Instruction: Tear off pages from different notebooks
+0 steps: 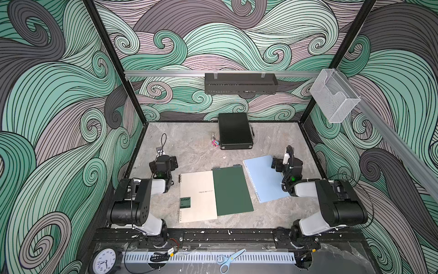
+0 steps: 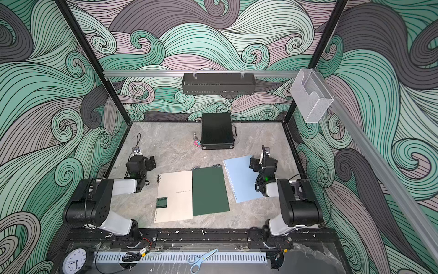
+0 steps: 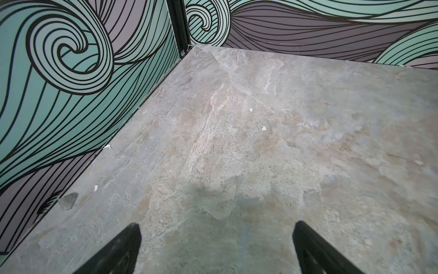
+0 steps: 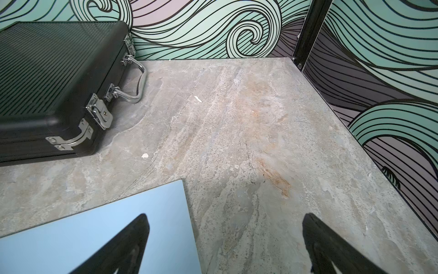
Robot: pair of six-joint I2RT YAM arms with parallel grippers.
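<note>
Three closed notebooks lie flat on the table. The cream notebook (image 1: 197, 205), with a green label, has its ring binding along the left side. Beside it, touching or overlapping its right edge, is the dark green notebook (image 1: 232, 191), bound with rings at its top. To the right is the light blue notebook (image 1: 264, 178), its rings along the left edge. My left gripper is open over bare table, left of the cream notebook. Open too, my right gripper hangs by the blue notebook's far right corner, nothing between its fingers.
A black case (image 1: 235, 130) stands at the back centre, with a small keychain (image 1: 215, 140) to its left. Blue scissors (image 1: 230, 260) and a clock (image 1: 105, 261) lie off the front edge. Bare table stretches along both back corners.
</note>
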